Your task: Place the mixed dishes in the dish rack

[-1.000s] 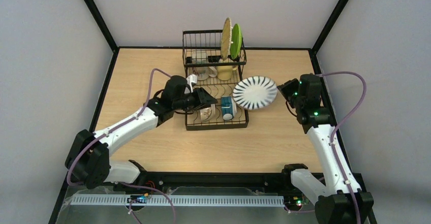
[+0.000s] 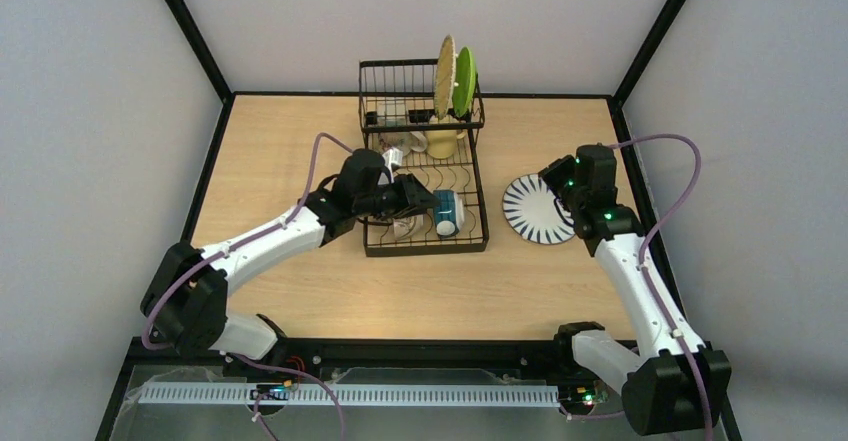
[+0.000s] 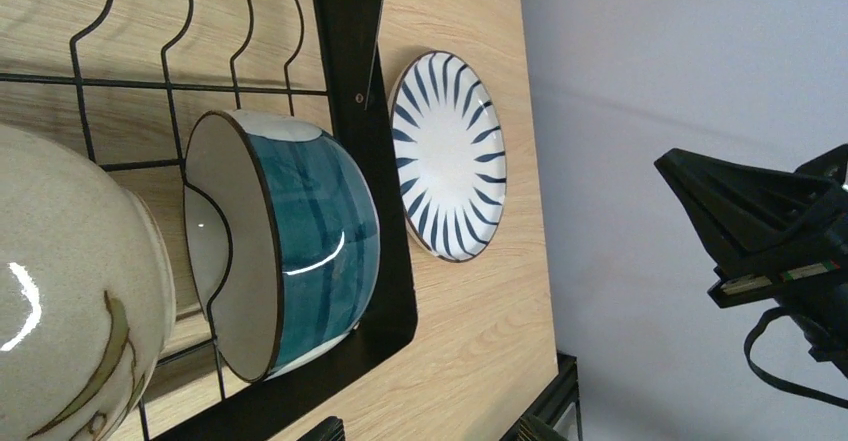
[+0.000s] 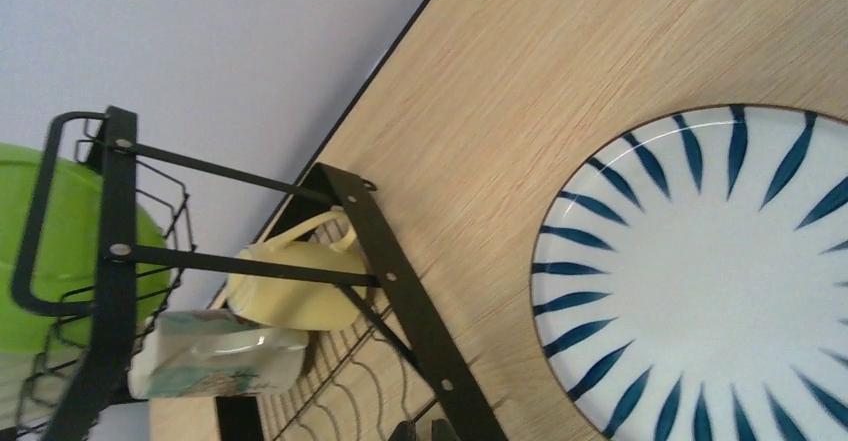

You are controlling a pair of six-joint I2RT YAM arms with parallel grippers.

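A white plate with blue rays [image 4: 700, 261] lies flat on the table, right of the black dish rack [image 2: 420, 250]. In the top view my right gripper [image 2: 545, 173] is above the plate's upper right side, apart from it; only a narrow gap shows between its fingertips, with nothing in it. My left gripper [image 2: 432, 199] hangs over the rack's lower tier, open and empty. A teal bowl [image 3: 320, 241] stands on its side at the lower tier's right front. To its left is a cream bowl [image 3: 70, 271], cut off by the left wrist view's edge.
Upright in the upper tier are a beige plate [image 2: 445, 76] and a green plate [image 2: 465, 81]. Beneath them sit a yellow mug [image 4: 300, 281] and a white patterned mug [image 4: 225, 356]. The table in front of the rack is clear.
One second ago the striped plate was raised at the rack's right side by my right gripper; now it lies on the table farther right. My left gripper has shifted slightly right.
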